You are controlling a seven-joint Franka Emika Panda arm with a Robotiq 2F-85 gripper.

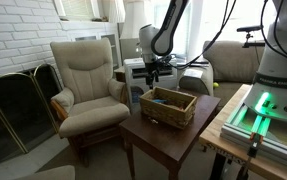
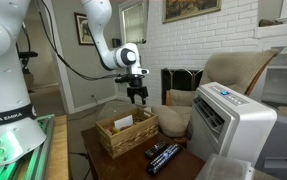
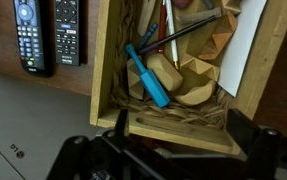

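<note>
My gripper stands open, its dark fingers apart at the lower edge of the wrist view with nothing held between them. In exterior view 1 the gripper (image 1: 155, 76) hangs above and behind a woven basket (image 1: 167, 117) on the dark table. Inside the basket, in the wrist view, lies a blue-handled tool (image 3: 149, 78) beside tan wooden pieces (image 3: 195, 90). Pens and a dark marker (image 3: 190, 30) are farther up, and a white sheet (image 3: 242, 48) lies along the right side. The second exterior view shows the gripper (image 2: 138, 98) over the basket's far side.
Two dark remotes lie beside the basket: a larger remote (image 3: 30, 32) and a smaller remote (image 3: 69, 32). A beige armchair (image 1: 87, 88) stands left of the table. In exterior view 2, a white appliance (image 2: 229, 125) is on the right.
</note>
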